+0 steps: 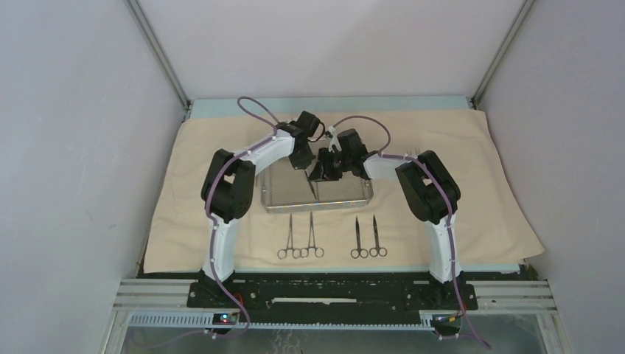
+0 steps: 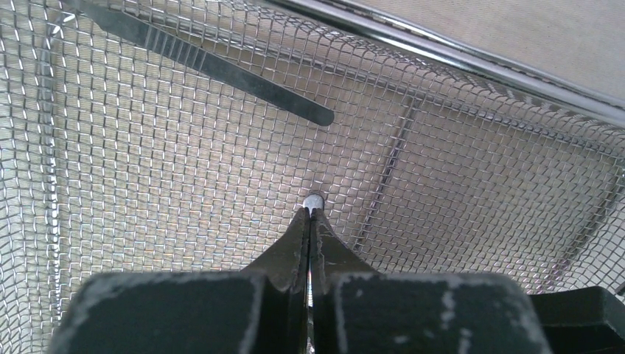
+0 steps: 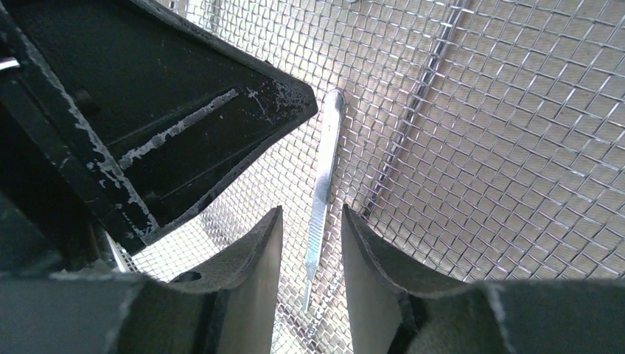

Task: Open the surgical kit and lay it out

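Observation:
My left gripper is shut, its tips pressed together with nothing between them. A silvery scalpel handle (image 3: pixel 324 169) lies on the mesh inside the wire tray (image 1: pixel 278 208). Its rounded end shows just past my left fingertips in the left wrist view, and the right wrist view puts it outside those fingers, beside their tip. My right gripper is open; the handle's narrow end appears in line with its gap, apparently beyond the tips. A second, darker handle (image 2: pixel 243 81) lies near the tray's rim. My arms hide much of the tray from above.
On the cloth in front of the tray lie two ring-handled clamps (image 1: pixel 312 236) and two pairs of scissors (image 1: pixel 358 240). Several thin items (image 1: pixel 418 151) sit at the back right. Cloth is clear at far left and right. The two grippers are close together.

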